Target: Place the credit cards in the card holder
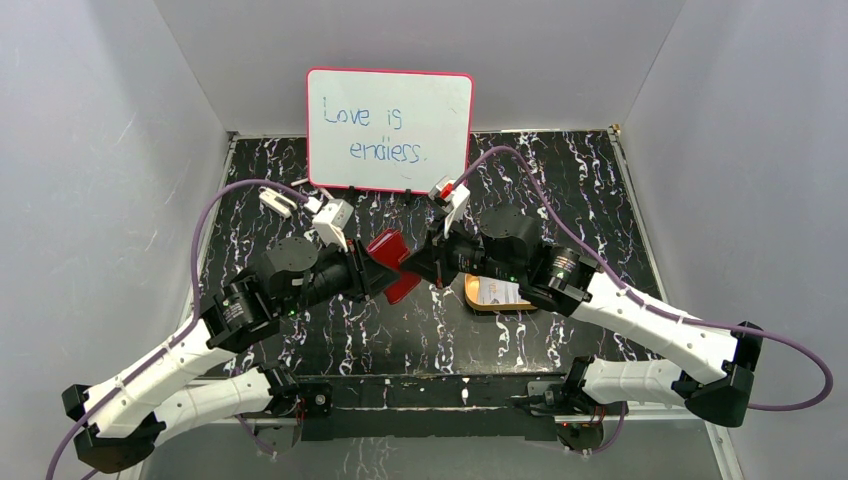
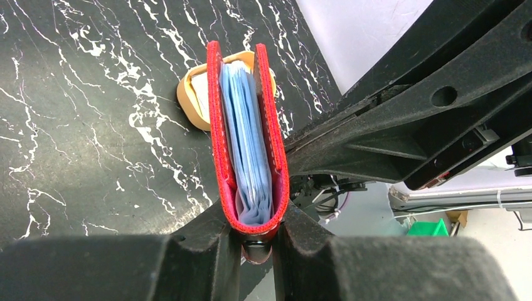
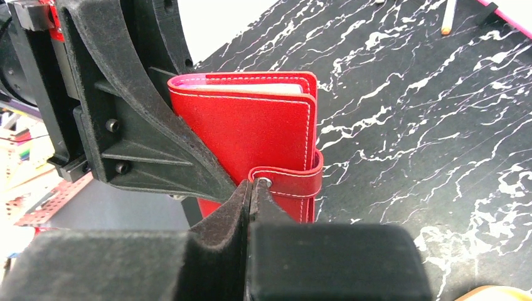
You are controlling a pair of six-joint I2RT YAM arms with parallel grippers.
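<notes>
The red card holder (image 1: 392, 292) hangs above the table between my two grippers. My left gripper is shut on its end; in the left wrist view it stands with blue plastic sleeves (image 2: 241, 144) showing between red covers. My right gripper is shut, its tips at the snap strap (image 3: 292, 185) on the holder's front; nothing else shows between them. A yellow tray (image 1: 498, 305) with white cards (image 1: 495, 288) lies on the table at right, partly under the right arm.
A whiteboard (image 1: 388, 120) with writing stands at the back. Small white items (image 1: 276, 202) lie at back left. Grey walls enclose the black marbled table (image 1: 380, 345), whose front middle is clear.
</notes>
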